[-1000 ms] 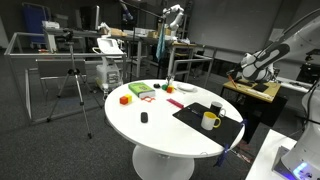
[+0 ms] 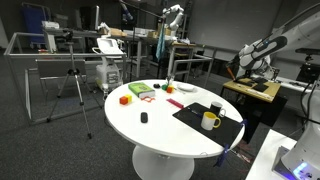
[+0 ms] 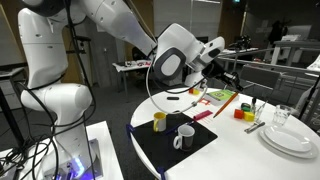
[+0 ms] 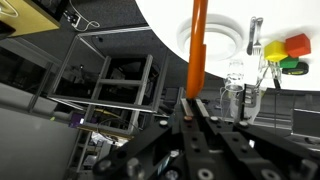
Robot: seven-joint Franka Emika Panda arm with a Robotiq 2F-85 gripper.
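A long, slim orange object (image 3: 228, 103) slants downward from my gripper (image 3: 238, 90), high over the table. In the wrist view the orange object (image 4: 196, 48) runs up between the dark fingers, which are shut on it. A white plate (image 4: 213, 40) lies on the table beyond it, partly covered by it. In exterior view 1 my gripper (image 2: 243, 64) is small and far off at the right, with the orange object (image 2: 231, 72) below it. Its far end is cut off in the wrist view.
On the black mat (image 3: 206, 151) stand a yellow mug (image 3: 159, 121) and a grey-white mug (image 3: 184, 137). The white plate (image 3: 288, 141) lies at the right, cutlery (image 3: 255, 126) beside it. Coloured blocks (image 4: 297, 46) and a green box (image 2: 140, 88) are further round. Bare table (image 2: 160, 135) is at the front.
In exterior view 1 the arm has shifted slightly and its gripper end stands a little higher. The orange object moves with it. Nothing on the table has visibly moved.
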